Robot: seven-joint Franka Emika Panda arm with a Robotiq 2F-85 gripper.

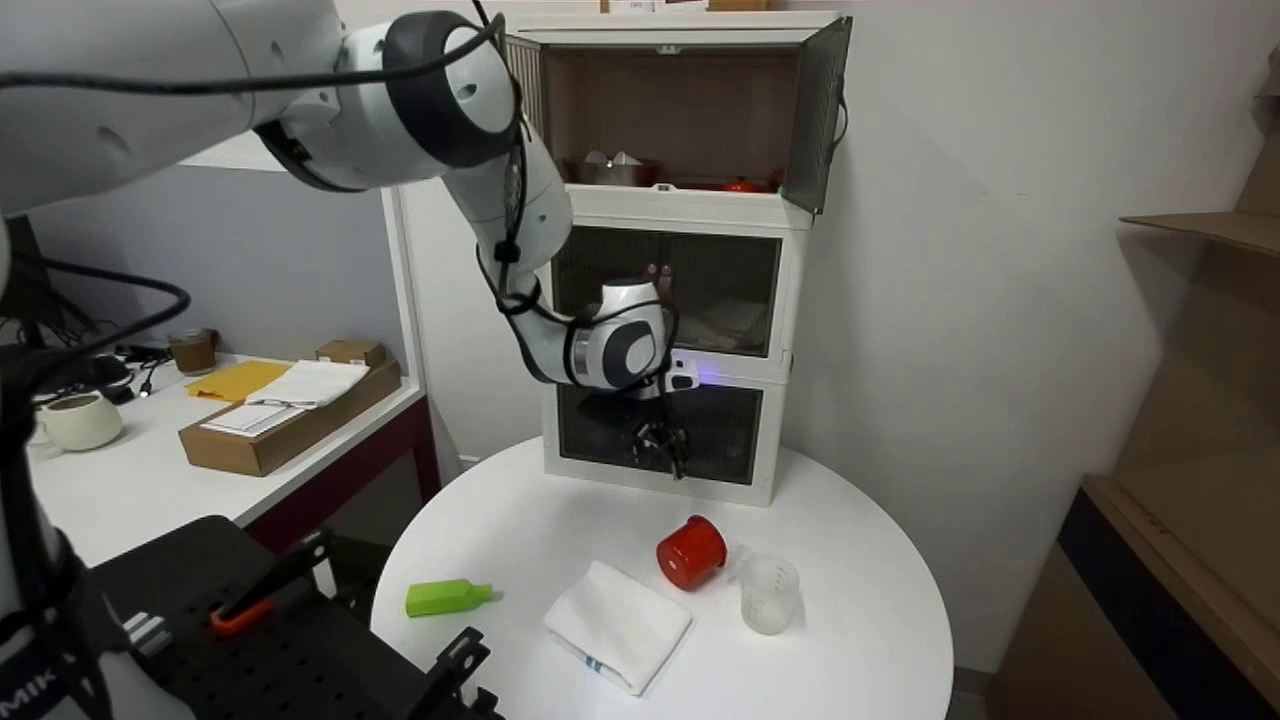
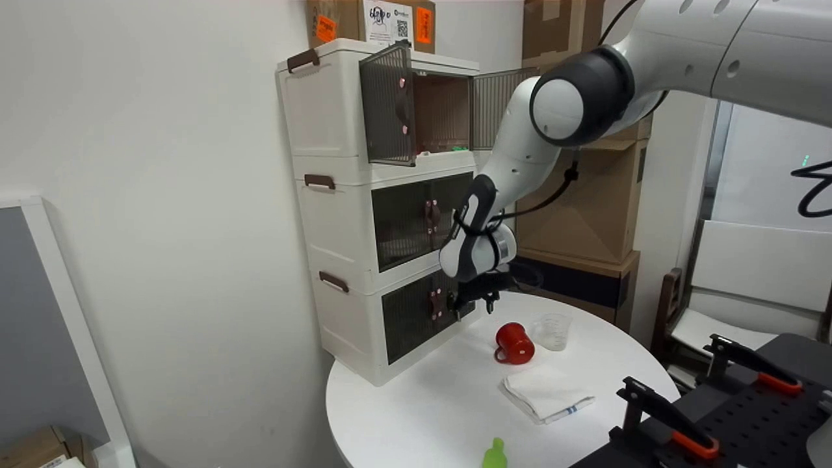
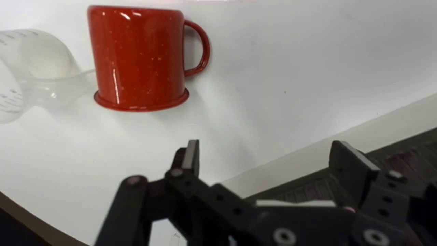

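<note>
A red mug (image 1: 692,552) lies on its side on the round white table, its handle showing in the wrist view. Right beside it, a clear measuring cup (image 1: 769,593) stands close to the mug. My gripper is open and empty; its two fingers are wide apart over the table and the cabinet's base. In the first exterior view the gripper hangs in front of the cabinet's bottom door, above and behind the mug, clear of it. A folded white cloth (image 1: 618,626) and a green bottle (image 1: 449,598) lie nearer the front.
The white stacked cabinet (image 2: 351,257) stands at the table's back edge, its top doors open and lower ones closed. A black perforated platform with clamps (image 1: 276,624) borders the front left. The table's right side is clear.
</note>
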